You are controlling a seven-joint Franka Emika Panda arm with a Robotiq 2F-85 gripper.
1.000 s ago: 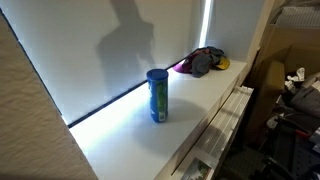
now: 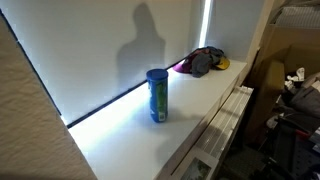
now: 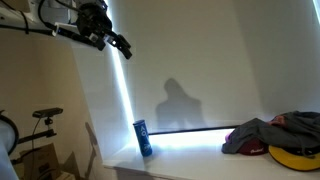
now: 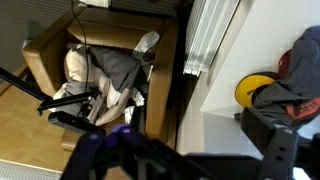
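Note:
A blue cylindrical canister [image 2: 157, 95] stands upright on a white ledge [image 2: 110, 145]. Farther along it lies a heap of dark cloth or caps [image 2: 203, 61], with pink and yellow parts; exterior view 2 shows the same dark heap [image 3: 280, 133] at the right. High above the ledge, at the upper left of that view, is my gripper [image 3: 122, 46], well apart from the canister [image 3: 143, 138]. In the wrist view, my dark gripper fingers [image 4: 259, 128] stand wide apart at the bottom, open with nothing between them. The canister is out of that view.
A wall backs the ledge. Below its front side, the wrist view shows a tan leather armchair heaped with dark and white cloth [image 4: 122, 72]. Bare ledge lies between canister and heap. A box [image 3: 42, 160] sits at the lower left of exterior view 2.
The arm's shadow on the wall has shifted right and changed shape since a second ago. The canister and the heap are where they were.

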